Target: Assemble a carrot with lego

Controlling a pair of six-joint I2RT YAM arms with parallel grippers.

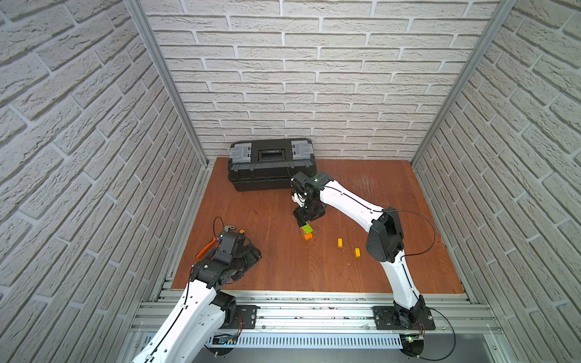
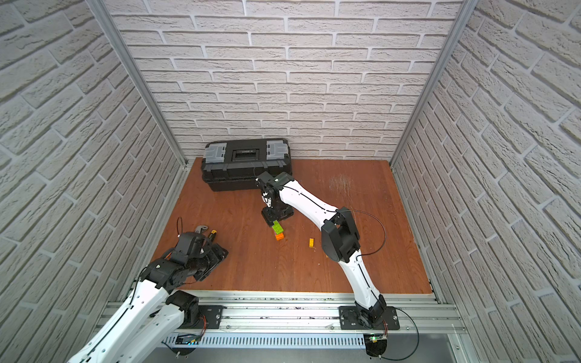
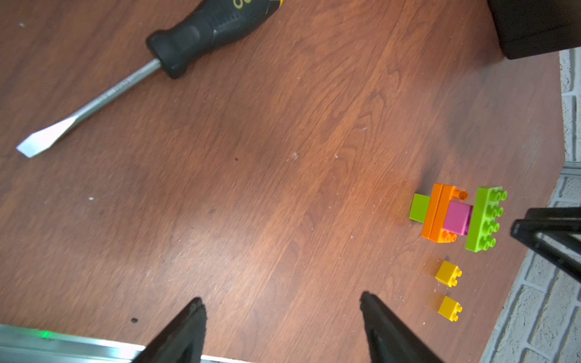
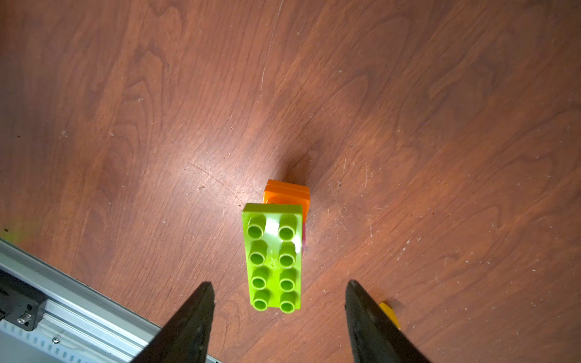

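Note:
An upright stack of green (image 4: 272, 254), orange (image 3: 437, 211) and magenta (image 3: 457, 217) bricks stands mid-table, with a small green piece (image 3: 419, 207) at the bottom. The right wrist view looks along the green brick's studs. Two small yellow bricks (image 1: 340, 242) (image 1: 357, 252) lie to the right. My right gripper is open just above the stack, its fingers either side of the green brick's near end, with nothing held. My left gripper stands open at the front left above bare table, empty.
A screwdriver (image 3: 199, 33) and other tools lie at the left, partly under my left arm. A black toolbox (image 1: 271, 169) sits at the back. The table between the left arm and the stack is clear, as is the back right.

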